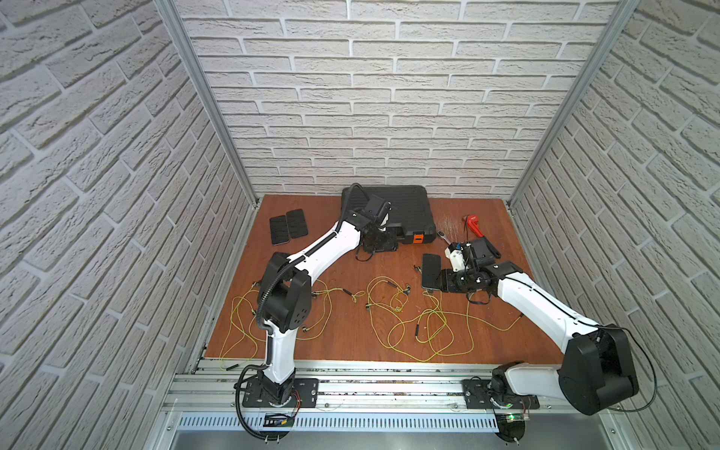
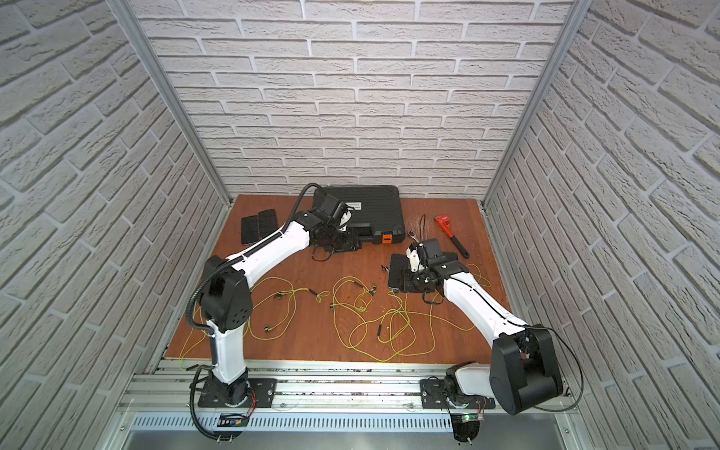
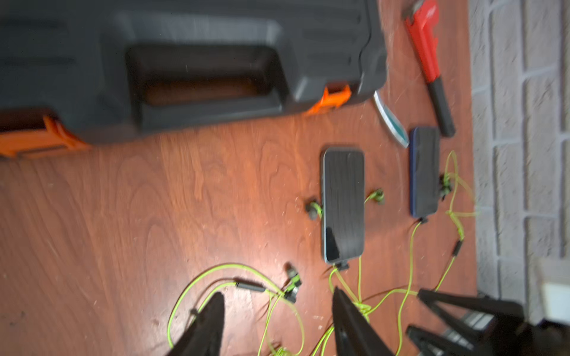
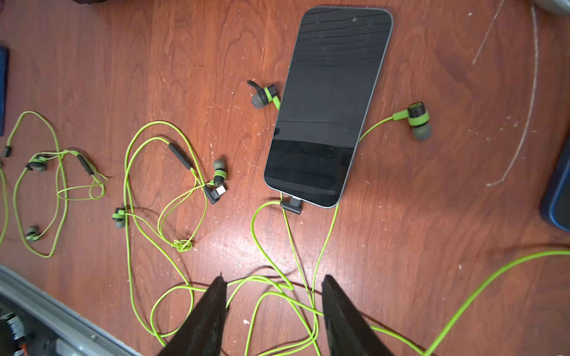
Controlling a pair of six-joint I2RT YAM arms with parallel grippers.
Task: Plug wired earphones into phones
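Observation:
A black phone (image 4: 326, 106) lies at centre right with an earphone plug (image 4: 291, 205) at its lower end and two earbuds beside it. A blue-edged phone (image 3: 425, 169) lies further right, a yellow-green cable at its end. Loose earphones (image 4: 178, 151) with a visible plug lie left of the middle phone. My right gripper hangs over the cables at that phone's lower end, its fingers apart and empty. My left gripper is raised before the black case, left of both phones, fingers apart with nothing between them.
The black case (image 1: 384, 202) fills the back middle. Two dark phones (image 1: 287, 225) lie at the back left. A red wrench (image 3: 424, 41) and a silver tool (image 3: 390, 118) lie back right. Cables cover much of the front table; bare wood shows before the case.

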